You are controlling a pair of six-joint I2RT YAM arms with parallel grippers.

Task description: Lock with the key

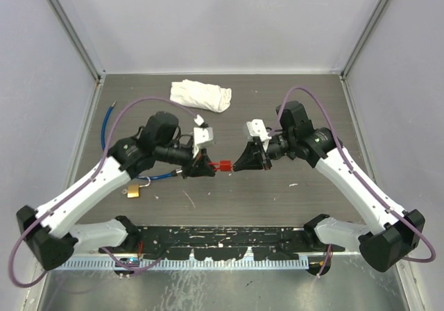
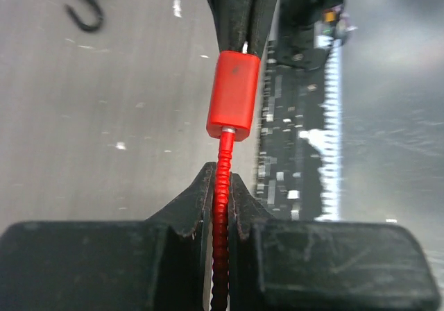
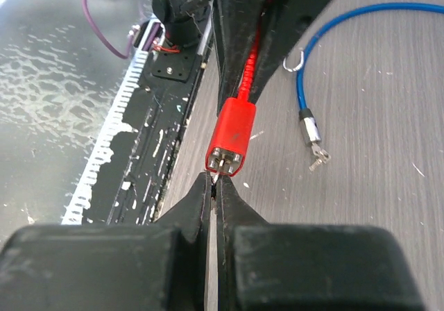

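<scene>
Between the two arms, a red lock body (image 1: 222, 166) hangs above the table. In the left wrist view, my left gripper is shut on the ribbed red shackle (image 2: 220, 207) that runs out of the lock. At the opposite end, the lock's face with its keyhole points towards my right gripper, which is shut on a thin metal key (image 3: 216, 178). The key's tip reaches the keyhole; its depth inside is hidden. Only a little of the key shows between face and fingertips. Whether the lock is fastened I cannot tell.
A blue cable (image 1: 105, 125) with a brass padlock (image 1: 133, 190) lies on the left side of the table. At the back is a folded white cloth (image 1: 201, 96). A black hook (image 2: 87, 16) appears in the left wrist view. Bare table surrounds the lock.
</scene>
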